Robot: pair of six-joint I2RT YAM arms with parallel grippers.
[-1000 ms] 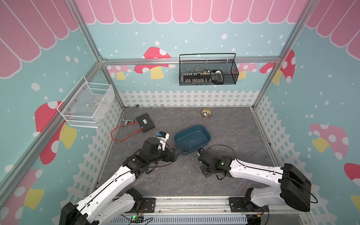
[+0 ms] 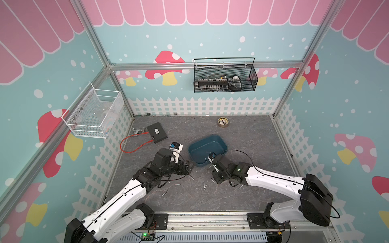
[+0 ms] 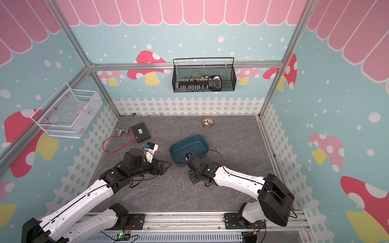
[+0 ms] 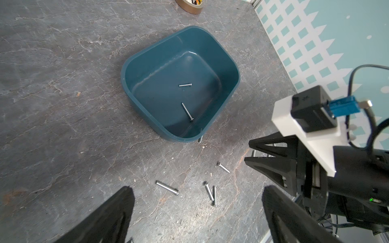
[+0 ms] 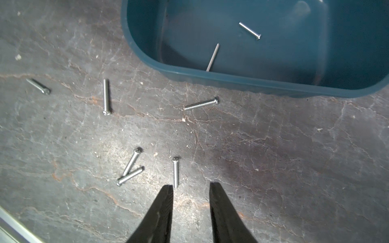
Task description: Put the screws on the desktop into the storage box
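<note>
The blue storage box (image 4: 145, 113) stands mid-table with two screws (image 5: 249, 30) inside. Several loose screws (image 5: 175, 172) lie on the desktop in front of it, two of them crossed. My left gripper is open and empty, left of the box's front edge and above the desktop. My right gripper is open over the desktop in front of the box, its fingertips just beside a lone screw, nothing between them.
A black device (image 2: 156, 132) with a red cord lies back left, and a tape roll (image 2: 222, 122) sits at the back. Wire baskets (image 2: 224, 81) hang on the walls. The back right desktop is clear.
Over the last second my right arm has moved up towards the box. The left arm looks unchanged.
</note>
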